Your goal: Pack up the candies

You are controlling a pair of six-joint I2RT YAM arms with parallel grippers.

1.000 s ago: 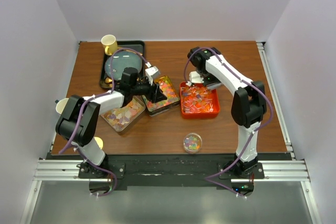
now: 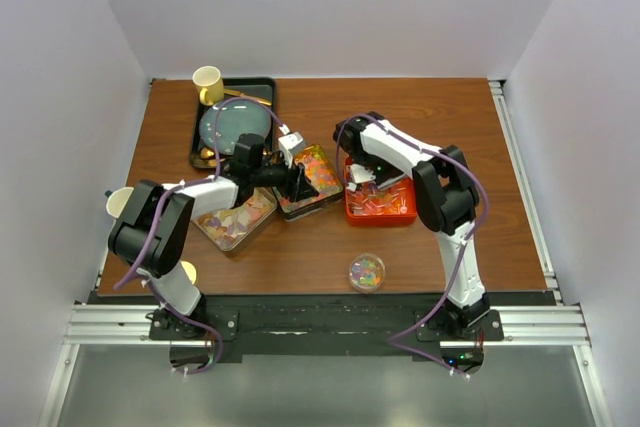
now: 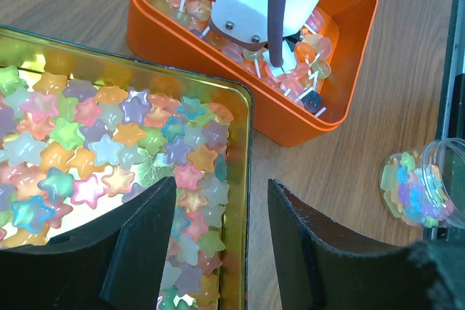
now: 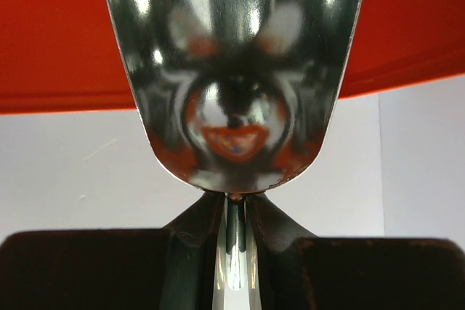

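My right gripper is shut on the handle of a shiny metal scoop (image 4: 240, 85), seen close up in the right wrist view. In the top view the scoop is mostly hidden by the arm, over the orange-red bin (image 2: 408, 209) of unwrapped lollipops (image 3: 290, 81). My left gripper is part open with nothing between its fingers, above the right edge of the gold-rimmed tray (image 3: 243, 150) of star candies (image 3: 107, 149). A round clear jar (image 2: 366, 272) with colourful candies lies at the front of the table.
Left of the star tray is a second candy tray (image 2: 232, 237). Behind it, a black tray (image 2: 262, 87) carries a grey-green plate (image 2: 235, 125), beside a yellow mug (image 2: 208, 84). Bare table lies around the jar and at the right.
My right arm has swung left and toward the front, carrying the scoop from the bin's back edge to over its inside. The left arm has hardly moved.
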